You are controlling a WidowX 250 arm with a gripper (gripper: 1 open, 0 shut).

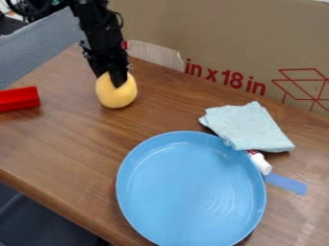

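A round yellow object [115, 94] stands on the wooden table at the upper left. My black gripper [114, 74] is lowered onto its top, its fingertips over or against it; whether they are open or closed on it is hidden. A blue plate [190, 192] lies at the lower middle right, with a folded light-blue cloth [248, 127] behind it and a small white tube [260, 162] beside its rim.
A red block [17, 100] lies at the left, near a grey surface [29, 48]. A cardboard box [244, 43] walls the back. The table [71, 144] is otherwise clear left of the plate. A strip of blue tape [287, 183] is at the right.
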